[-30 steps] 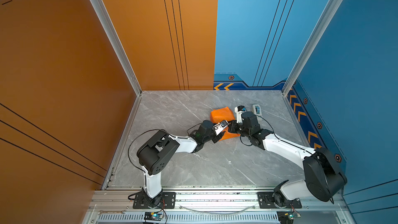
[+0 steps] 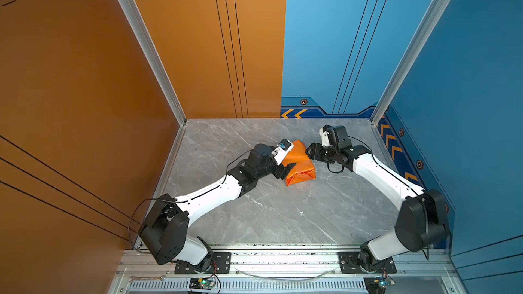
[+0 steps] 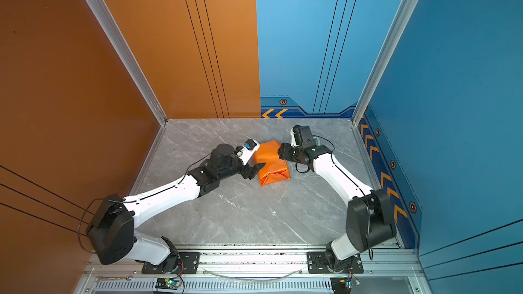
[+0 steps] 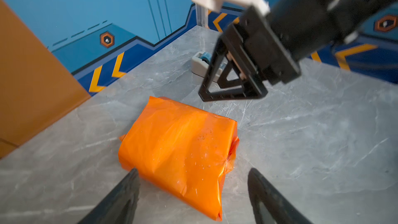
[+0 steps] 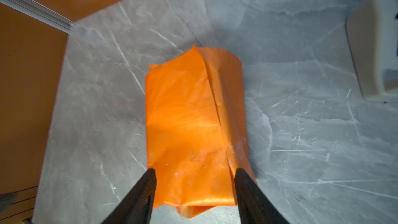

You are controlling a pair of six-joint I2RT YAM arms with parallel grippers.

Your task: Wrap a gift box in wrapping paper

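Note:
The box is covered in shiny orange wrapping paper, forming an orange package (image 2: pixel 299 163) that lies on the grey table between my arms. In the left wrist view the package (image 4: pixel 178 149) shows a smooth upper face and crumpled paper at its right end. From the right wrist, the package (image 5: pixel 186 128) has a long paper edge running down its right side and a loose fold at its near end. My left gripper stands open above it, fingers wide apart and empty. My right gripper is also open over the package, fingers apart, not clamped on the paper.
A pale grey device with a blue part stands behind the right gripper; its side (image 5: pixel 369 45) shows in the right wrist view. The front of the marble table (image 2: pixel 294 217) is clear. Orange and blue walls enclose the workspace.
My left arm has swung back and left, its gripper rising from the package's front. The right gripper has lifted and moved toward the back, uncovering more orange paper and hiding the grey device.

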